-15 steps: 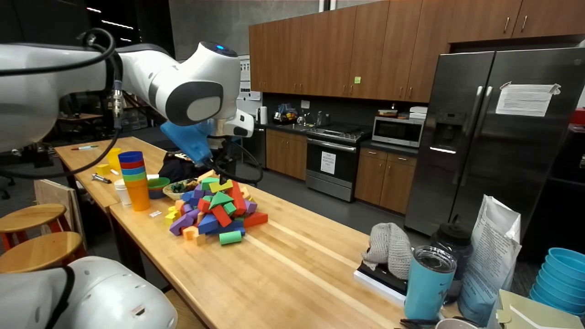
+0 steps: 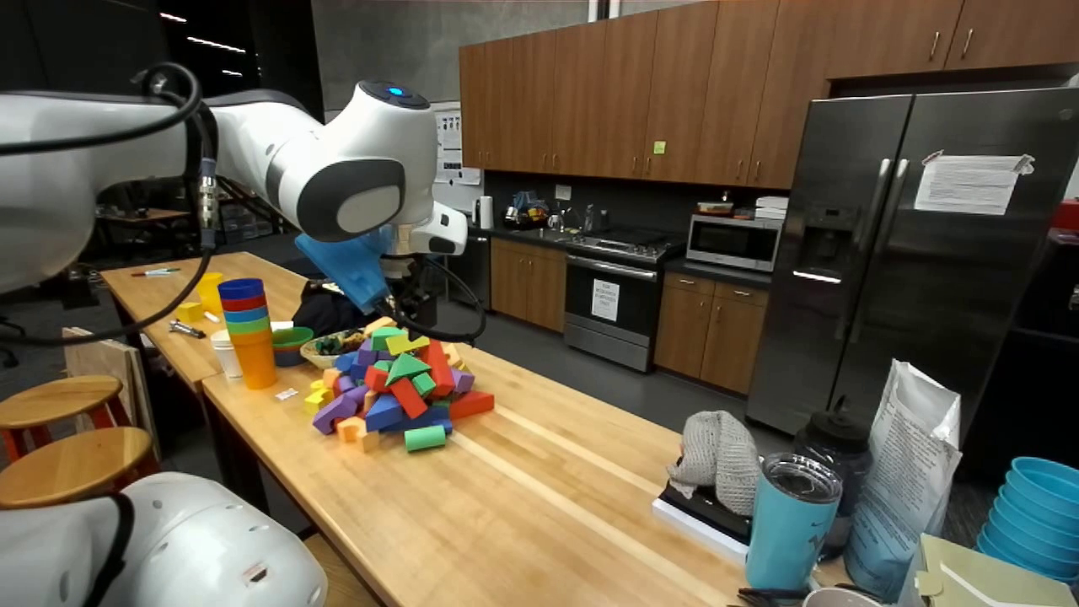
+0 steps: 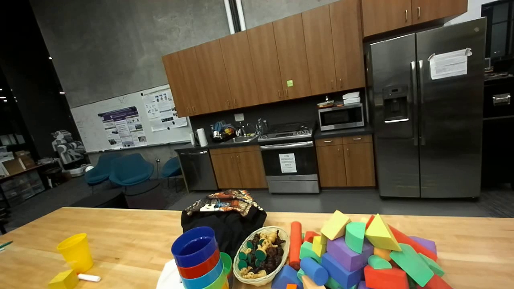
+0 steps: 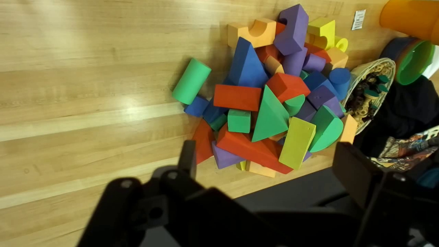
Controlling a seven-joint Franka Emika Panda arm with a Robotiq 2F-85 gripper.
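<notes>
A heap of coloured foam blocks (image 4: 270, 115) lies on the table, red, green, blue, purple, yellow and orange pieces piled together. Above its far side in exterior view 1 hovers my gripper, its fingers (image 4: 188, 158) spread wide and empty in the wrist view. A green cylinder (image 4: 192, 81) rests at the edge of the heap on bare wood. On top, a yellow block (image 4: 297, 142) and a green triangle (image 4: 270, 117) show between the fingers' lines, below the gripper and apart from it. Exterior view 2 shows the heap (image 3: 356, 255) but not the gripper.
Beside the heap stand a wicker basket (image 3: 262, 255) of small figures, stacked cups (image 2: 248, 329) and dark cloth (image 3: 224, 216). A blue tumbler (image 2: 794, 521) and grey knit item (image 2: 716, 460) occupy the near right end. Between them the table (image 2: 526, 486) is clear.
The arm has shifted slightly left and down in exterior view 1, so no less of the gripper overlaps the heap. The blocks look unchanged.
</notes>
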